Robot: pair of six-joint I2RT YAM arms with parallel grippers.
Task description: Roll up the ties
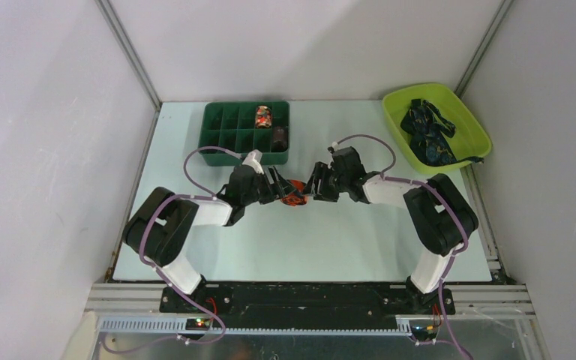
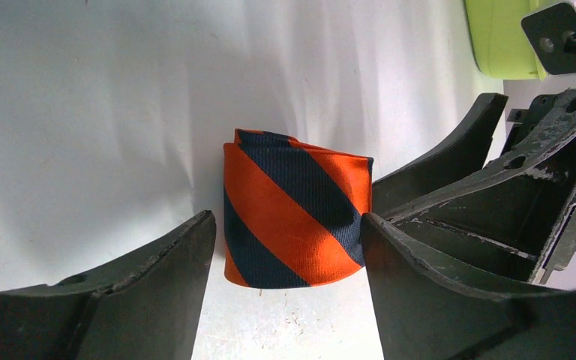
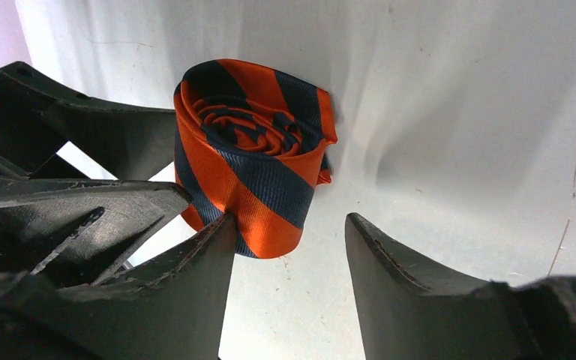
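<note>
An orange and navy striped tie (image 2: 292, 214) stands as a thick roll on its edge on the white table, at the middle. Its spiral of layers (image 3: 251, 131) faces up in the right wrist view, with a short end sticking out at one side. My left gripper is open at the roll, a gap showing at one finger and the other close against its side. From the opposite side my right gripper is also open; one of its fingers (image 3: 221, 255) overlaps the roll, while the other is clear of it.
Behind the left arm, a green divided box (image 1: 217, 142) holds a colourful roll (image 1: 263, 116) and a dark roll (image 1: 280, 138). A lime bin (image 1: 465, 124) with dark ties (image 1: 427, 135) stands at the back right. The table's front is clear.
</note>
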